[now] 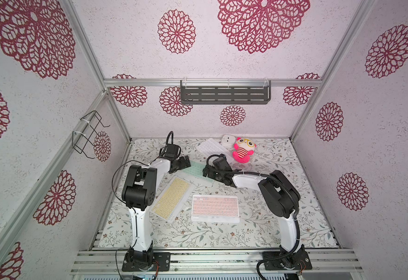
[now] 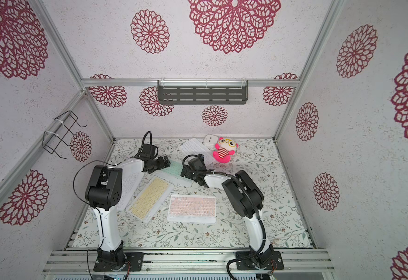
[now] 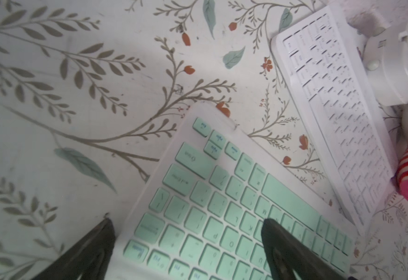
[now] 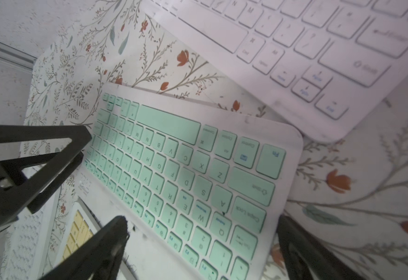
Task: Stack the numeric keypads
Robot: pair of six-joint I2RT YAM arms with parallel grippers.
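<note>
A mint-green keyboard [image 1: 196, 169] lies slanted on the table, one of my grippers at each end. Over its left end my left gripper is open, one finger off the keyboard's corner and the other above the keys. At the opposite end, my right gripper also stands open, with green keys showing between its spread fingers. Whether any finger touches the keyboard I cannot tell. Nearer the front are a yellow keyboard [image 1: 172, 198], tilted, and a pink one [image 1: 215, 207], lying straight. A white keyboard [image 3: 334, 107] lies behind the green one.
Another white keyboard [image 2: 130, 186] lies partly under the left arm. A white socket-like block [image 1: 228, 141] and a pink plush toy [image 1: 243, 150] sit at the back, close to the rear white keyboard. The table's right side and front are mostly clear.
</note>
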